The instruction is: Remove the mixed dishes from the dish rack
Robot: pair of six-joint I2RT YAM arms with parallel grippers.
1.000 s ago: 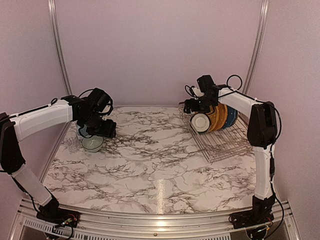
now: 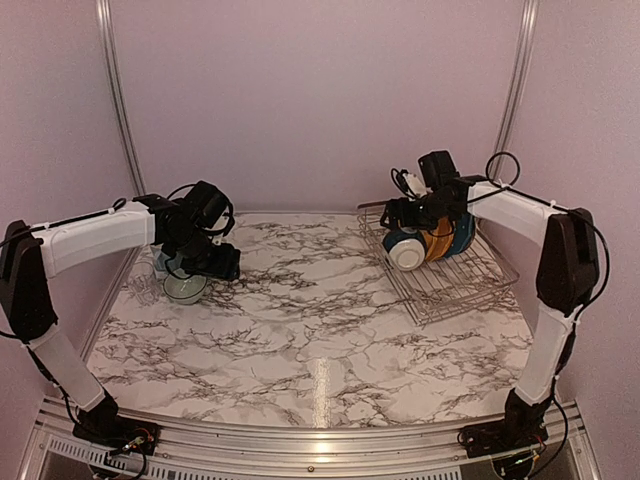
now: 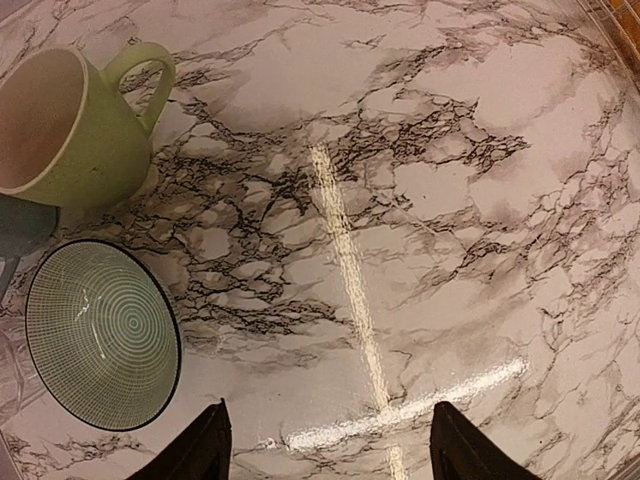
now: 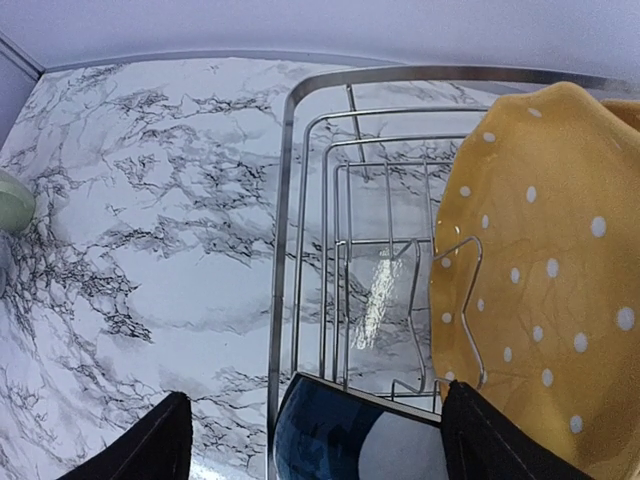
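The wire dish rack stands at the right of the table. In it lean a dark blue and white bowl, orange plates with white dots and a blue plate. My right gripper is open above the rack's left side; the blue bowl shows between and below its fingers, its right part hidden by one finger. On the left, my left gripper stands open over bare marble. Beside it are a green-grey bowl and a light green mug.
A blue-grey item, partly cut off, sits by the mug. Clear glassware stands at the table's left edge. The table's middle is clear. Rack wires rise close to the right gripper.
My right gripper has shifted rightward over the rack. The blue and white bowl looks tipped compared with before, showing more of its dark side. The left arm has moved slightly right.
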